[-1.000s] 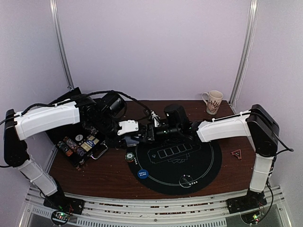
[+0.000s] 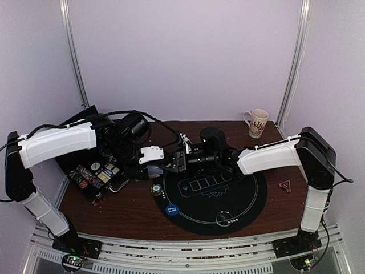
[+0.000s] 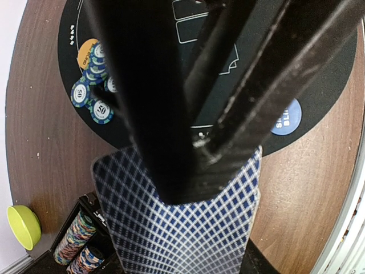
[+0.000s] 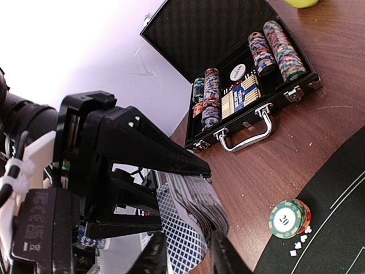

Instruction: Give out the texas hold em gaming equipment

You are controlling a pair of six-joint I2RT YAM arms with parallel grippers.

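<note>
A deck of cards [image 3: 182,240] with a blue-and-white checked back is gripped by my left gripper [image 2: 157,166], above the table left of centre. In the right wrist view the deck's layered edge [image 4: 197,202] shows between that gripper's black fingers [image 4: 165,154]. My right gripper is part open at the deck's free end, its blurred fingertips apart. From the left wrist, its dark fingers cross in front of the cards; contact cannot be told. Below lies the round black poker mat [image 2: 239,211], carrying the blue small blind button [image 2: 172,210].
An open chip case [image 4: 194,140] stands at the left, holding chip rows and a second boxed set. Green 20 chips [image 4: 288,218] sit at the mat's edge, several 50 chips [image 3: 80,92] elsewhere on it. A mug [image 2: 258,123] and red triangle [image 2: 285,186] are on the right.
The right gripper drew a little to the right, away from the deck. The left gripper has stayed almost in place with the cards.
</note>
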